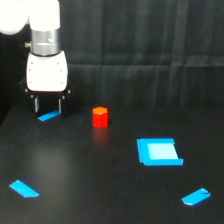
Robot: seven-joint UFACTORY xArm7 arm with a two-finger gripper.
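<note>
My white arm comes down at the upper left, with its gripper [48, 104] pointing at the table. The two dark fingers stand apart, and no object is visible between them. To the right of the gripper, and clear of it, a small red block [99, 118] sits on the dark table. A pale square with a blue border [146, 160] lies right of centre, closer to the camera than the block, and nothing rests on it.
Blue strips lie flat on the table: one [48, 116] below the gripper, one [24, 189] at the front left and one [196, 197] at the front right. Dark curtain [140, 60] hangs behind. The front middle of the table is bare.
</note>
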